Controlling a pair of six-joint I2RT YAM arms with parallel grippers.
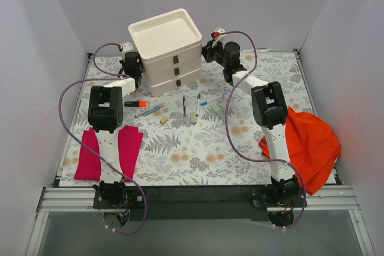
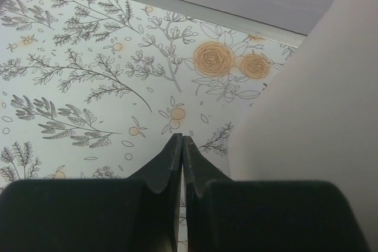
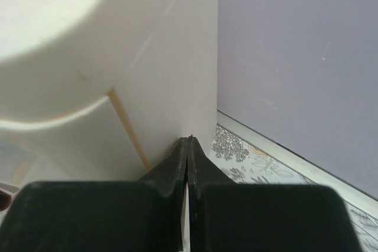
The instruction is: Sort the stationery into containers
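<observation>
A white three-tier drawer organizer (image 1: pixel 162 34) with small brown handles stands at the back centre, with a gripper at each side. My left gripper is shut beside its left side, nothing visible between the fingertips; the organizer's white wall fills the right of the left wrist view. My right gripper is shut at its right side, close against the white wall (image 3: pixel 153 69); nothing shows clearly between the fingertips. Loose stationery lies in front: an orange-black item (image 1: pixel 137 104), blue pens (image 1: pixel 153 110), a yellow block (image 1: pixel 164 120), a green item (image 1: pixel 215 110).
A pink cloth (image 1: pixel 129 148) lies front left and an orange cloth (image 1: pixel 309 148) front right. The floral table (image 1: pixel 186 166) is clear in the front middle. Grey walls bound the back and sides; both arms flank the organizer.
</observation>
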